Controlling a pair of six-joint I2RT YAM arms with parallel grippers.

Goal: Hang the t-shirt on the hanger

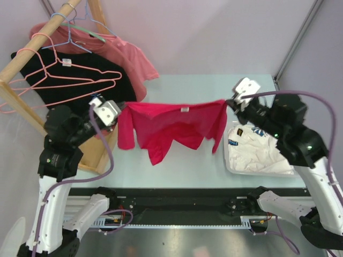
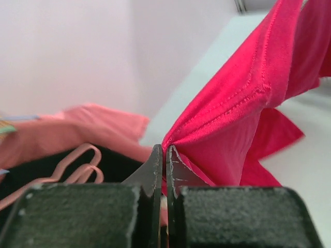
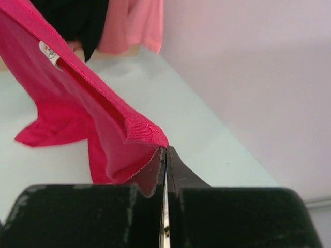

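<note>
The red t-shirt (image 1: 171,126) hangs stretched between both arms above the table, collar edge up with a white label, lower part draping down. My left gripper is shut on one corner of it, and my right gripper is shut on the opposite corner. Pink hangers (image 1: 69,80) hang on the wooden rack (image 1: 27,53) at the left, in front of a black shirt and a pink shirt.
A white plastic bin (image 1: 257,170) with white clothing and small patches sits on the right of the table (image 1: 193,171), partly under my right arm. The rack's base stands close to my left arm. The table's back middle is clear.
</note>
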